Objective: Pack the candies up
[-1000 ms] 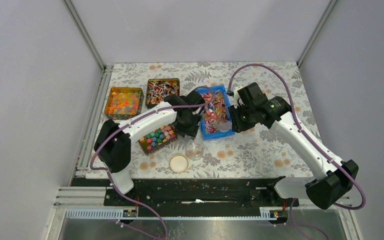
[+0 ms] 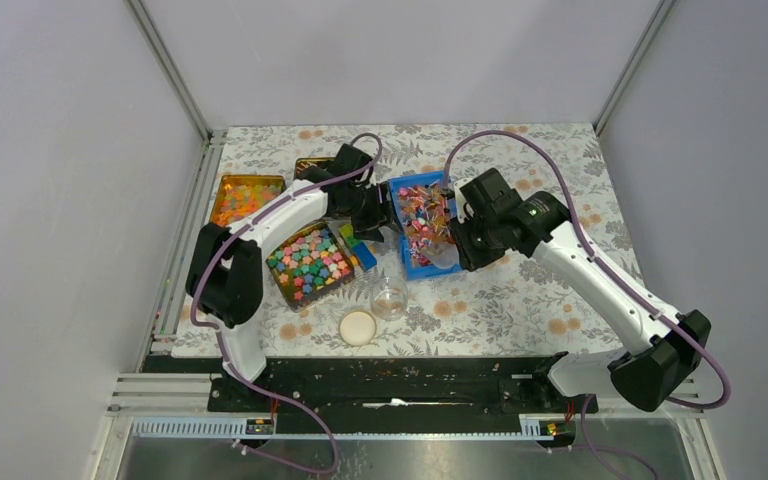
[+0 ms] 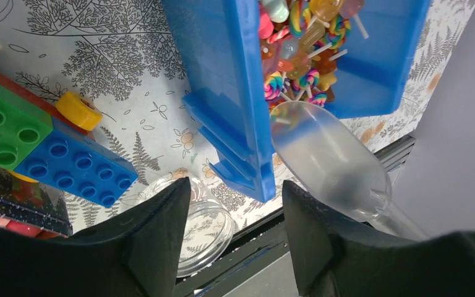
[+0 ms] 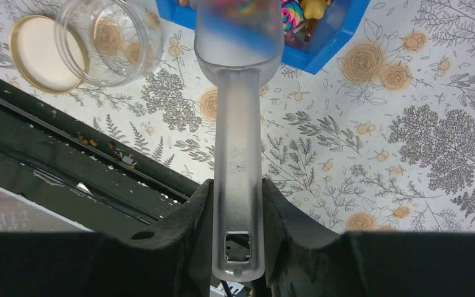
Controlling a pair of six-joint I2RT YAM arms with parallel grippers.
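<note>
A blue tray (image 2: 401, 262) of mixed candies (image 3: 303, 55) sits mid-table. My right gripper is shut on the handle of a translucent scoop (image 4: 238, 142), whose bowl is at the tray's near end. My left gripper is beside the tray's left side, fingers apart with nothing between them. A clear open jar (image 2: 389, 298) stands in front of the tray, with its lid (image 2: 357, 328) lying at its lower left.
Candy boxes (image 2: 222, 190) stand on the left and back. Toy bricks (image 3: 80, 167) lie between the boxes and blue tray. The table's right side is clear.
My left gripper has moved back and left from over the tray's near-left area. My right gripper and scoop have shifted slightly left.
</note>
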